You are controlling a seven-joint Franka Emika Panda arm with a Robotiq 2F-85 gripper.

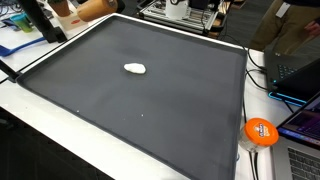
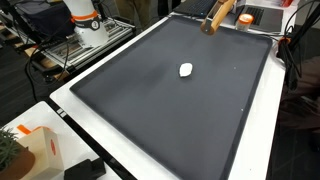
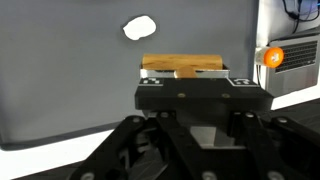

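A light-brown wooden piece (image 3: 165,62), roughly cylindrical, lies crosswise just beyond my gripper in the wrist view. The gripper is shut on it, though the exact place of contact is mostly hidden behind the dark fingers. In exterior view 1 the wooden piece (image 1: 97,9) is cut by the top edge, at upper left. Exterior view 2 has the wooden piece (image 2: 217,17) at the top, held above the far part of the dark board. A small white oval object (image 3: 140,27) rests alone on the board, apart from the gripper.
The dark grey board (image 1: 160,100) is otherwise bare, with wide free room. Beside it on the white table stands an orange-lidded container (image 1: 261,132), near a laptop (image 1: 302,158) and cables. Another robot arm's white base (image 2: 88,25) shows at upper left in exterior view 2.
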